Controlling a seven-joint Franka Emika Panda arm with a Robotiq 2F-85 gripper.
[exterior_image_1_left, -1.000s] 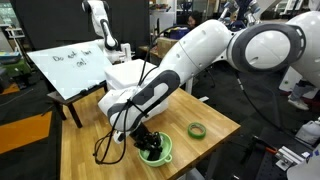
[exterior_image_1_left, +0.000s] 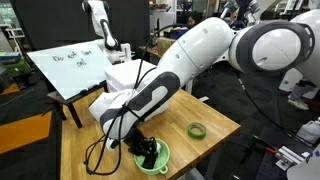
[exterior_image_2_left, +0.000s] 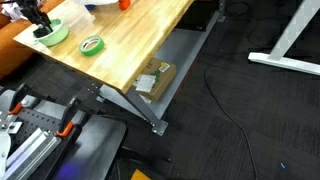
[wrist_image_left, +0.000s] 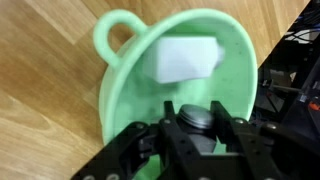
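Note:
A light green bowl with a loop handle (wrist_image_left: 103, 45) fills much of the wrist view; it stands on the wooden table. Inside lies a white block-like object (wrist_image_left: 188, 58), near the handle side. A dark cylindrical object with a grey round top (wrist_image_left: 197, 116) sits between the fingers of my gripper, which is shut on it, low in the bowl. Its lower part is hidden. From outside, the gripper (exterior_image_1_left: 143, 147) reaches down into the bowl (exterior_image_1_left: 163, 158), and the fingertips are hard to make out.
A green tape roll (exterior_image_2_left: 92, 45) lies on the table to the bowl's right. Behind the arm stands a white box (exterior_image_1_left: 122, 76). Bare wood (exterior_image_2_left: 145, 40) stretches between the tape roll and the table's edge.
In exterior view 1 my gripper has moved slightly left and down. The bowl appears shifted a little the same way. The tape roll has stayed put.

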